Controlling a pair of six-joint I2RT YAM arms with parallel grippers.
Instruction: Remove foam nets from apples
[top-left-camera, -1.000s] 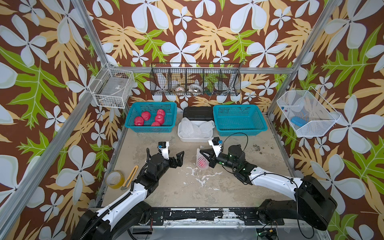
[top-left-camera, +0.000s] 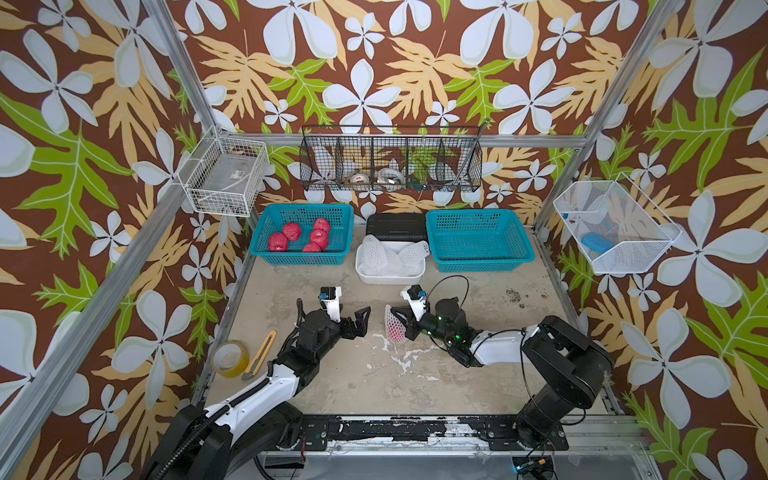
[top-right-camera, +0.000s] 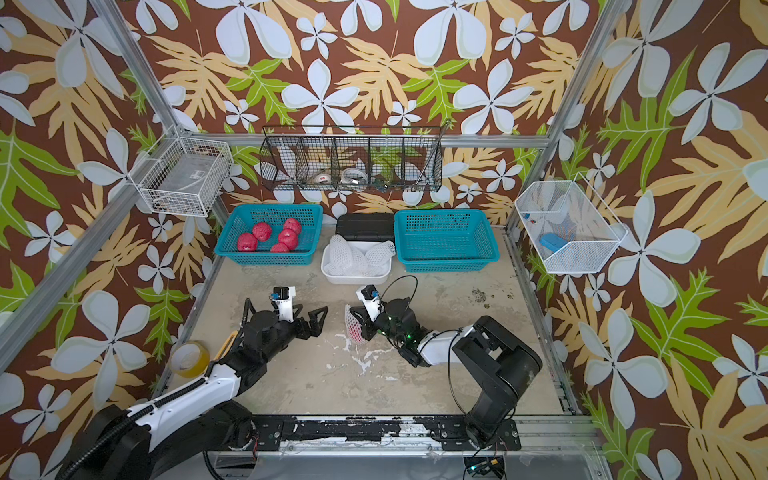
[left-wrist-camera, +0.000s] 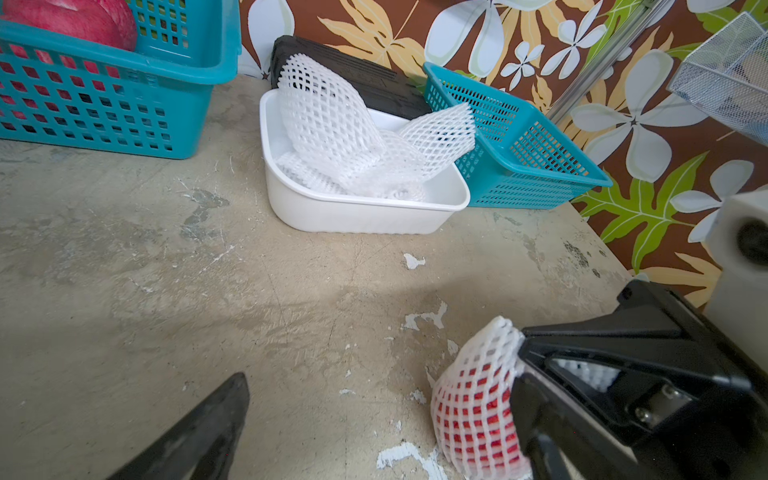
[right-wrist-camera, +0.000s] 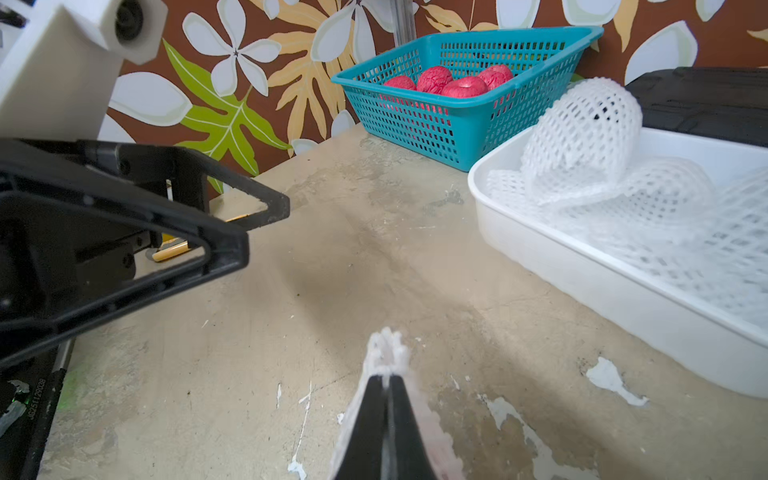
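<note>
A red apple in a white foam net (left-wrist-camera: 478, 412) hangs under my right gripper (top-left-camera: 397, 311), whose fingers are shut on the net's gathered upper part. The right wrist view shows only the white net (right-wrist-camera: 387, 349) around the shut fingertips; the apple is hidden there. My left gripper (top-left-camera: 365, 321) stands open to the left of the netted apple, apart from it, with nothing between its fingers. Several red apples (top-left-camera: 319, 238) lie in the left teal basket (top-left-camera: 268, 257). Loose empty foam nets (left-wrist-camera: 332, 132) fill much of the white bin (left-wrist-camera: 360, 216).
An empty teal basket (top-left-camera: 480, 260) stands at the back right. Behind the white bin is a black case (top-left-camera: 397, 227). A yellow tape roll (top-left-camera: 231, 359) and an orange-handled tool (top-left-camera: 260, 353) lie at the left. The table's right half is mostly clear.
My right gripper has moved left with the netted apple, bringing it closer to the left gripper. The left gripper has shifted only slightly and stays open.
</note>
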